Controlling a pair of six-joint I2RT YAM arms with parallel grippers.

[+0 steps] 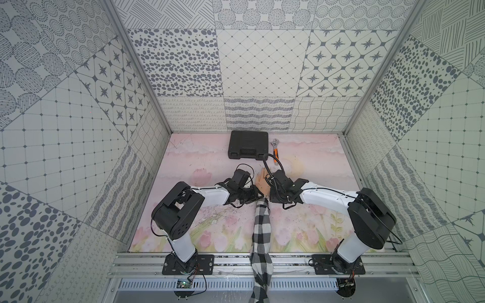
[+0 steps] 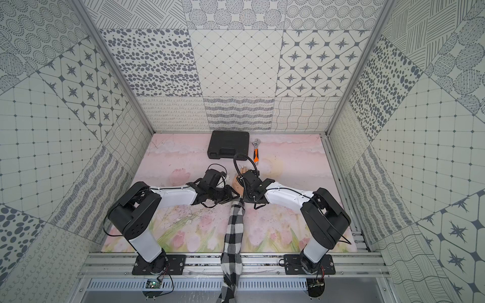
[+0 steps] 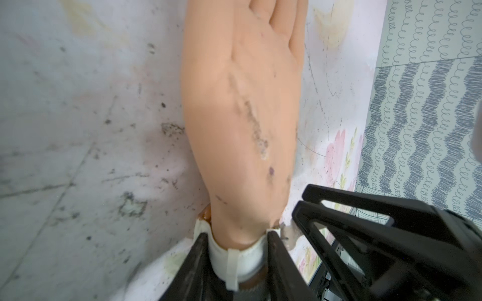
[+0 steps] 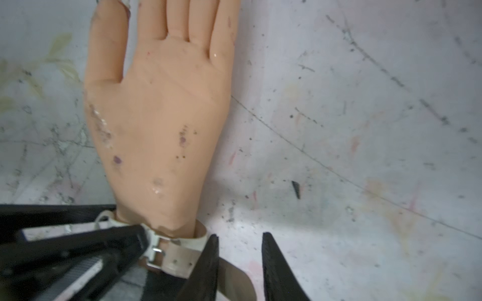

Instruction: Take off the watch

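A mannequin hand (image 3: 246,115) lies palm up, with a white watch strap (image 3: 236,260) around its wrist. My left gripper is shut on the watch strap, one finger at each side of the wrist. In the right wrist view, the metal buckle (image 4: 154,249) shows near the black left fingers (image 4: 120,238). A loose beige strap end (image 4: 236,281) curves out to the right of the wrist. My right gripper stands part open; the strap end runs behind its left finger and shows low in the gap. The watch face is hidden.
A checked sleeve (image 1: 261,232) runs from the wrist to the front edge. Behind the hand lie a black case (image 1: 248,145) and an orange-handled wrench (image 1: 275,150). Both sides of the table are clear.
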